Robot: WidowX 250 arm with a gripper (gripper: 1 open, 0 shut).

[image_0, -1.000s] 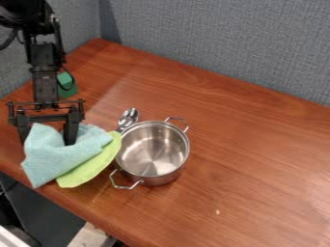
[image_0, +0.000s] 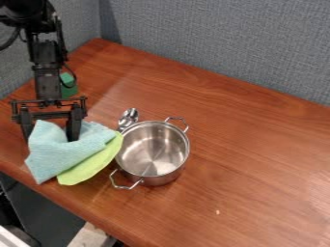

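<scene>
My black gripper is low at the left of the table, its fingers down at the top of a light blue cloth; whether it holds the cloth I cannot tell. A yellow-green cloth lies under and beside the blue one, next to a steel pot with two handles. A steel spoon or similar utensil lies just behind the pot's left side.
A green object stands behind the gripper, partly hidden. The wooden table is clear on the right and at the back. Grey padded walls border the back; the table's edge is at the front left.
</scene>
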